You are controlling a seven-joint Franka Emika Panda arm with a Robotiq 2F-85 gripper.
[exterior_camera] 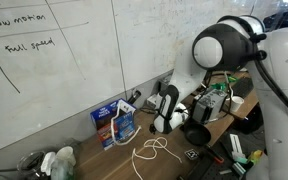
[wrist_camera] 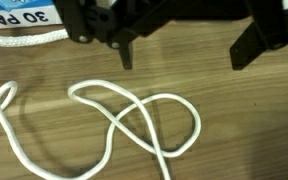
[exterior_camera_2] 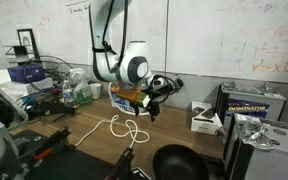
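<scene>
A white rope (wrist_camera: 134, 100) lies in loose loops on the wooden table, crossing over itself in the wrist view. The same rope (exterior_camera: 156, 148) shows in exterior view 1, in front of my gripper (exterior_camera: 160, 126). In the wrist view my gripper stands open above the table, its two dark fingers wide apart and only bare wood between them. The rope's loops lie lower in that picture than the fingers, apart from them. Exterior view 2 shows the rope (exterior_camera_2: 124, 130) on the table below the white arm.
A blue and red box (exterior_camera: 114, 124) stands by the whiteboard, with rope beside it. A black pan (exterior_camera_2: 178, 160) and a silver toaster-like appliance (exterior_camera_2: 264, 152) occupy the other side. A small open white box (exterior_camera_2: 206, 120) sits toward the back. Bare table surrounds the rope.
</scene>
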